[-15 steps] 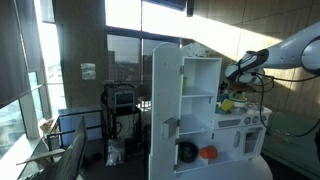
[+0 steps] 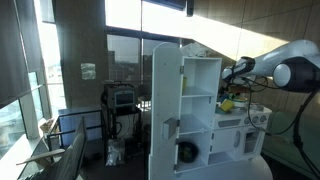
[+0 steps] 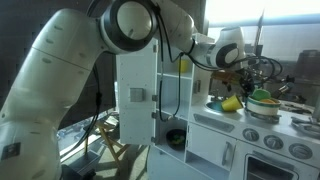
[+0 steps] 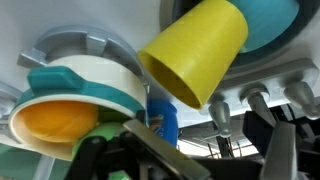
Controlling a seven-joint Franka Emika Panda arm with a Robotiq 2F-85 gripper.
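Note:
In the wrist view my gripper is open, its dark fingers apart at the bottom edge, with nothing seen between them. A yellow cup [image 4: 195,50] lies tilted just beyond the fingers, partly over a teal dish [image 4: 268,22]. To the left is a white pot with a teal rim and handle [image 4: 75,85], holding an orange thing [image 4: 60,120] and something green [image 4: 100,140]. Between cup and pot a small blue object [image 4: 163,118] shows, partly hidden. From the side, the yellow cup [image 3: 232,103] is on the counter below my gripper [image 3: 243,86].
Stove knobs [image 4: 258,100] line the counter's front edge. Left of the white stove unit [image 3: 255,150] stands an open shelf cabinet with its door [image 2: 165,110] swung out. A dark round pan [image 2: 187,152] sits on its low shelf.
The arm has come slightly lower and nearer the camera over the counter. An orange-red thing seen on the cabinet's low shelf a second ago no longer shows there.

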